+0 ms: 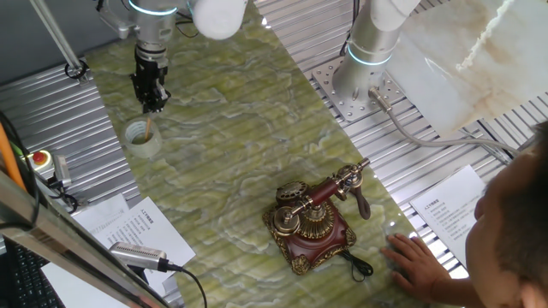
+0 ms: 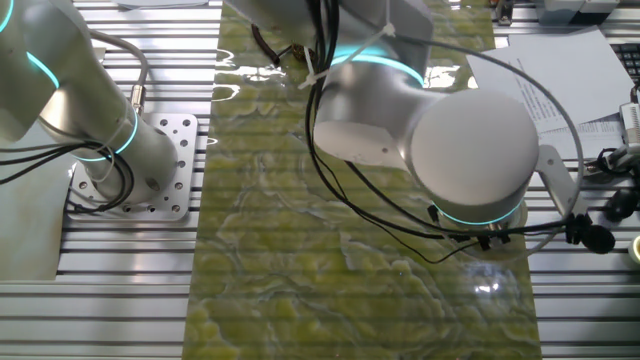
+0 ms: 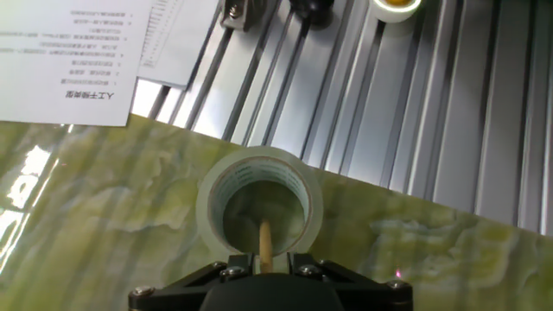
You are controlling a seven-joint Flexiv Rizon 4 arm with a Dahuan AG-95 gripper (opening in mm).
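Note:
A pale, translucent roll of tape [image 1: 143, 147] lies flat on the green marbled sheet, close to its left edge in exterior view 1. Through its opening shows a thin, light-brown stick [image 3: 265, 240], tilted, with its upper end towards my gripper. In the wrist view the roll's ring [image 3: 207, 203] lies just beyond my fingertips, and the stick lines up with the space between them. Whether my fingers touch or grip the stick cannot be made out. Exterior view 2 has my gripper hidden behind the arm.
A red and gold antique telephone [image 1: 312, 227] stands on the green sheet [image 1: 240, 111]. Beside it rests a person's hand [image 1: 419, 265]. Papers [image 3: 69, 56] lie near the sheet's edge, and my arm's base [image 1: 355, 85] stands at the right.

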